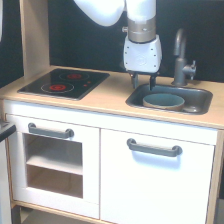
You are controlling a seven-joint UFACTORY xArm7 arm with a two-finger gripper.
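Note:
In the camera view, a shallow grey-green dish (163, 101) lies inside the dark sink (197, 101) at the right of the counter. My gripper (143, 83) points down over the sink's back left part, a little behind and above the dish. Its two dark fingers stand apart, and nothing shows between them. The dish appears clear of the fingertips.
Behind the sink, a dark faucet (181, 60) rises to the right of my hand. A black stovetop (65, 82) with two red-ringed burners fills the counter's left. Below are an open-shelved cabinet (55, 165) and a white door with a dark handle (154, 148).

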